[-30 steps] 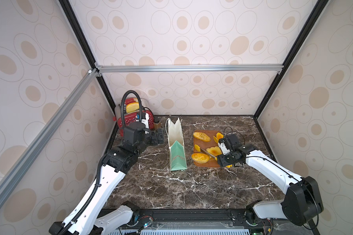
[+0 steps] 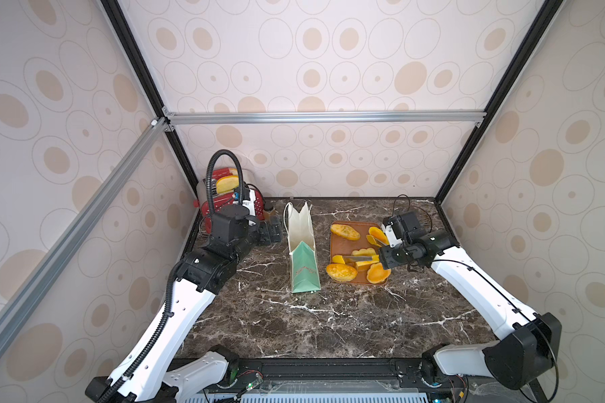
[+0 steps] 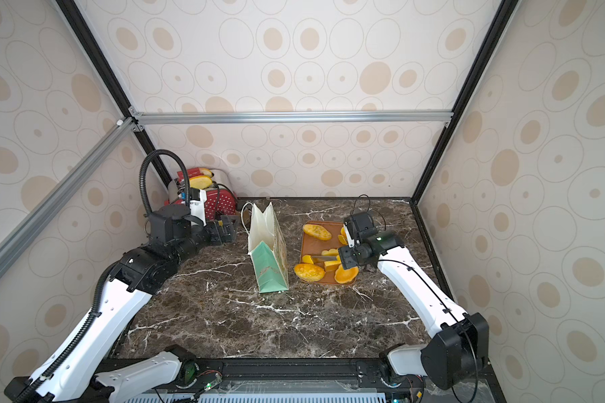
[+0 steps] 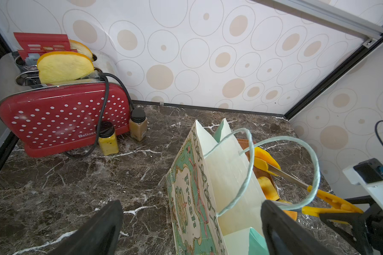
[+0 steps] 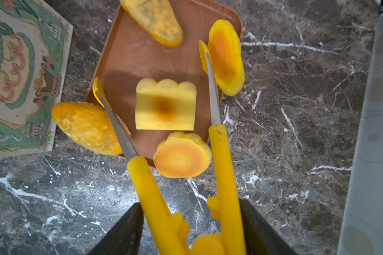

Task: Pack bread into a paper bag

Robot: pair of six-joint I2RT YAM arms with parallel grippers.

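Observation:
A paper bag with handles stands open at mid-table, also seen in the left wrist view. Right of it a brown tray holds several breads, including a scalloped loaf between the tong tips of my right gripper. These yellow-handled tongs are open over the tray, one tip by an oval loaf, the other by another loaf. My left gripper hangs left of the bag; its blurred fingers in the left wrist view show no object between them, though their opening is unclear.
A red toaster with bread slices stands at the back left, two jars and a cable beside it. The front of the marble table is clear.
My right arm has risen and moved toward the back over the tray. The tray and breads have shifted slightly. My left arm is almost still.

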